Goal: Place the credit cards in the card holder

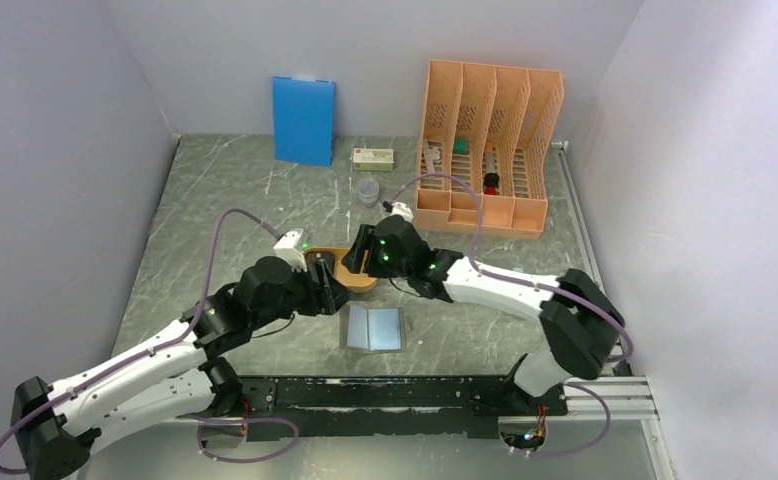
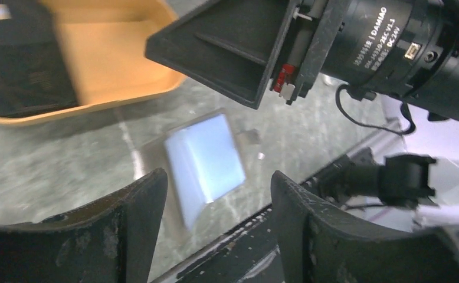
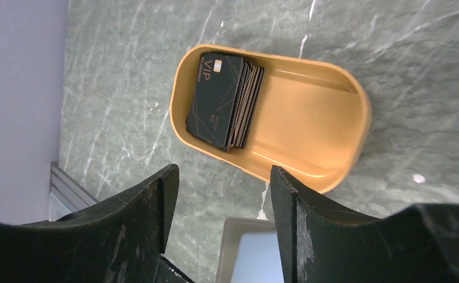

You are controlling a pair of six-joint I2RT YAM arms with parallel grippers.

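The card holder (image 1: 385,328) lies spread open on the table, its clear sleeves light blue in the top view. Behind it stands an orange tray (image 3: 310,118), where a stack of black credit cards (image 3: 218,100), the front one marked VIP, leans at one end. My left gripper is open, its fingers apart with nothing between them; it hangs between tray and holder, with the holder showing beyond its fingertips. Empty and open, my right gripper is over the tray's edge, partly covering the tray from above. In the right wrist view, a finger hides part of the holder.
The two grippers are close together, the right one (image 2: 215,47) looming large in the left wrist view. Farther back stand a small jar (image 1: 368,191), a green-and-white box (image 1: 373,160), a blue panel (image 1: 303,120) and an orange divided rack (image 1: 477,213). Table at left is clear.
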